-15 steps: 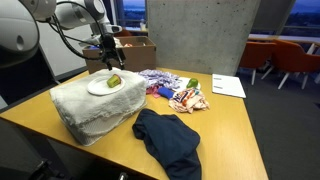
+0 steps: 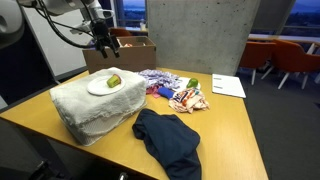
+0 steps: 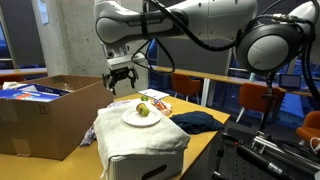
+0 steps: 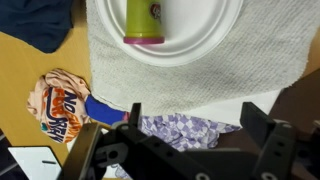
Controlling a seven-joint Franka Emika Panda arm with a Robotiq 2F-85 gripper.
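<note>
My gripper (image 2: 107,52) hangs open above the far side of a towel-covered block, with nothing between its fingers. In the wrist view, the gripper is over the towel's edge, and its two fingertips stand wide apart. A yellow-green object (image 4: 143,20) with a pink end lies on a round white plate (image 4: 190,50), clear of the fingers. That plate (image 3: 128,117) rests on the white towel (image 3: 118,137), with the yellow-green object (image 3: 143,110) on it.
A cardboard box (image 3: 50,115) stands behind the block. Beside it lie crumpled patterned cloths (image 2: 188,99), a blue item (image 2: 166,92) and a dark cloth (image 2: 168,140). White paper (image 2: 228,85) lies at the far right; the table's right front (image 2: 225,145) is bare.
My gripper has risen and shifted slightly left in the exterior view, away from the plate. The plate, the yellow-green object and the cloths have stayed where they were.
</note>
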